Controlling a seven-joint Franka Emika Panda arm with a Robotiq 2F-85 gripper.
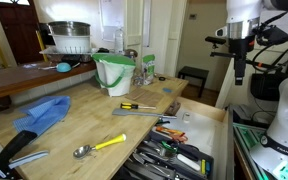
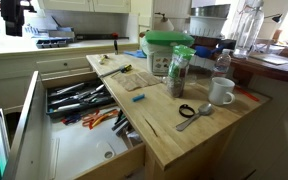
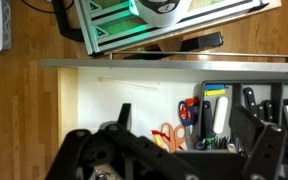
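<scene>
My gripper is open above the drawer (image 3: pixel 99 100), its two dark fingers apart and nothing held between them. Exterior view 1 has the gripper (image 1: pixel 238 72) high at the right, well clear of the drawer. Within the drawer, the wrist view shows orange-handled scissors (image 3: pixel 166 137) and, next to them, red-and-blue scissors (image 3: pixel 190 110). A white-handled tool (image 3: pixel 221 114) lies beside these, with several black-handled utensils farther right. Parts of the drawer's contents are hidden behind the fingers.
On the wooden counter are a blue cloth (image 1: pixel 44 116), a spoon (image 1: pixel 82 152), a yellow-handled tool (image 1: pixel 111 142) and a white-and-green tub (image 1: pixel 114 75). A white mug (image 2: pixel 221 91) stands near the counter's edge. One drawer section (image 2: pixel 79 145) is largely bare.
</scene>
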